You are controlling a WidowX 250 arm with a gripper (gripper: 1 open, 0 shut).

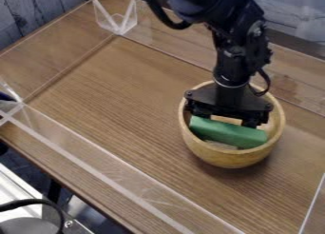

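A round wooden bowl point(226, 156) sits on the right half of the wooden table. A green oblong object point(226, 134) lies inside it, along with a paler piece partly hidden behind it. My black gripper point(229, 110) reaches down from the top into the bowl, over the back of the green object. It is open, though its fingertips are partly hidden and I cannot tell whether they touch the green object.
The wooden table point(102, 105) is clear to the left and front of the bowl. Clear plastic guards run along its edges. A black cable and white equipment show at the bottom left.
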